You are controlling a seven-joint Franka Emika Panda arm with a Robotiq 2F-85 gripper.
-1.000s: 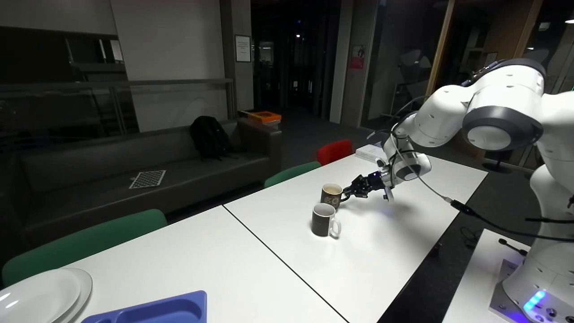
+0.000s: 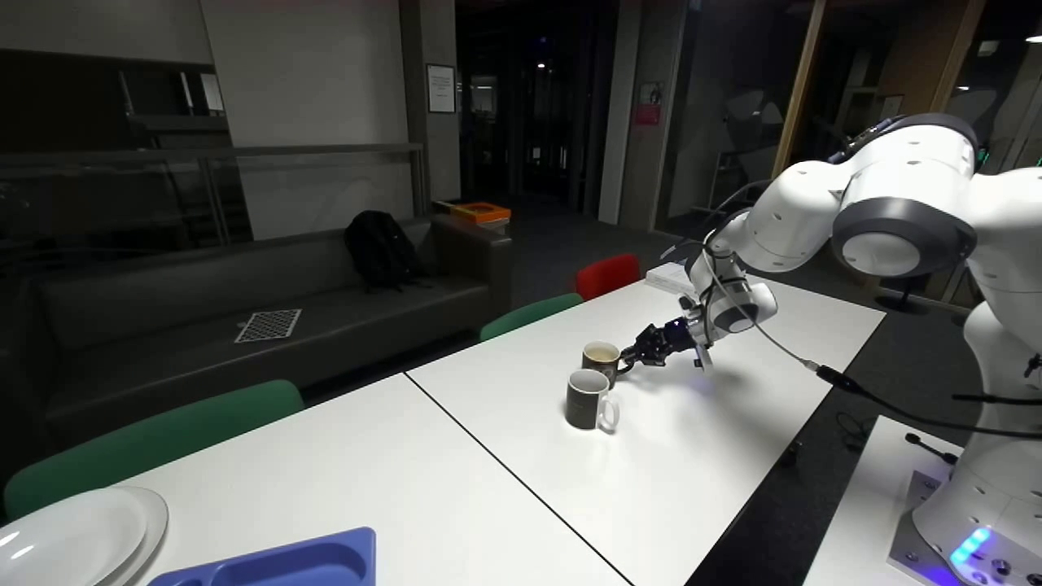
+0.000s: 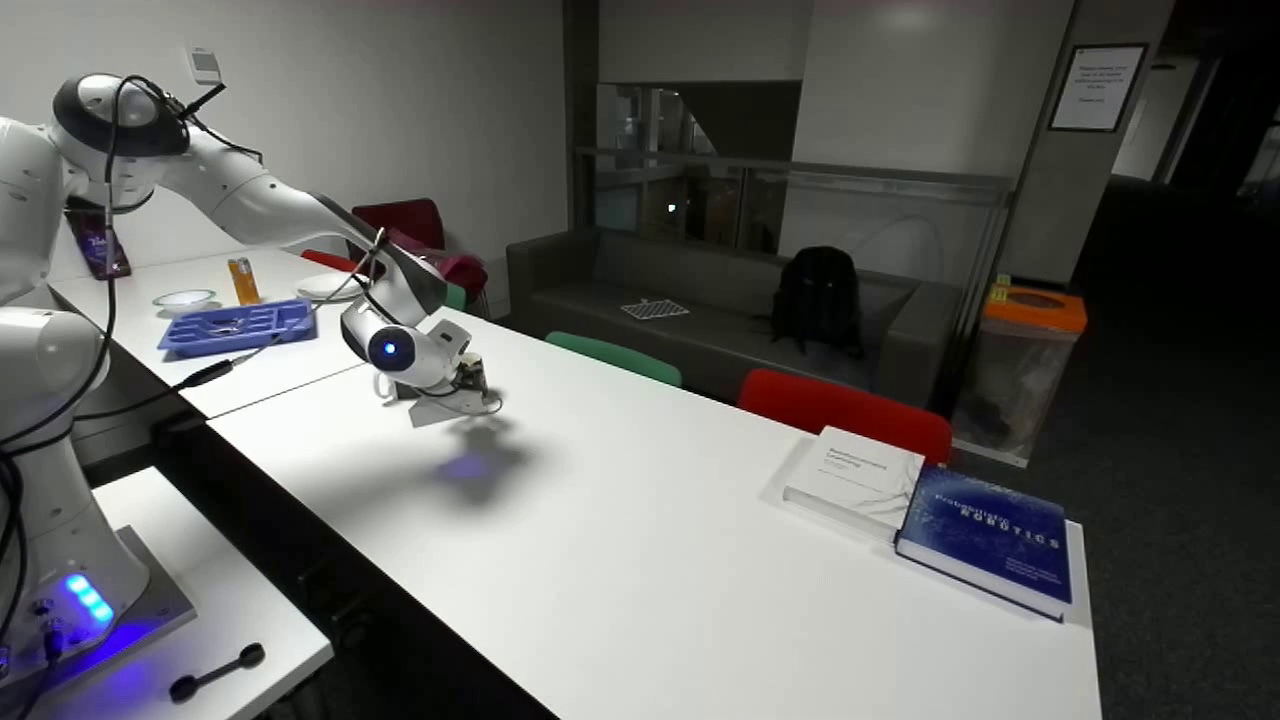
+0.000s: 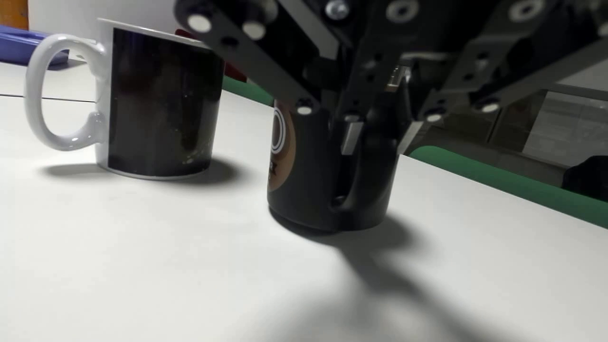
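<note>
A black mug (image 4: 308,182) with a brown emblem stands upright in the wrist view, its handle facing my gripper. The gripper is shut on that handle, with one finger at either side of it. Exterior view 1 has the same mug (image 2: 600,365) with the gripper (image 2: 630,357) reaching in from the right. Its base is at or very near the tabletop; I cannot tell whether it touches. A white-handled mug with a dark panel (image 4: 162,105) stands beside it, apart, also seen nearer the camera in exterior view 1 (image 2: 587,400). The arm hides most of both mugs in exterior view 2.
A blue tray (image 3: 240,328) and white plates (image 2: 73,537) occupy the other table section. Two books, one white (image 3: 854,470) and one blue (image 3: 986,528), lie at the far end. Much of the tabletop (image 3: 648,540) between is clear.
The black mug and the gripper have shifted slightly downward in exterior view 1. Lettering on the mug's side shows less clearly now. The white-handled mug has stayed put.
</note>
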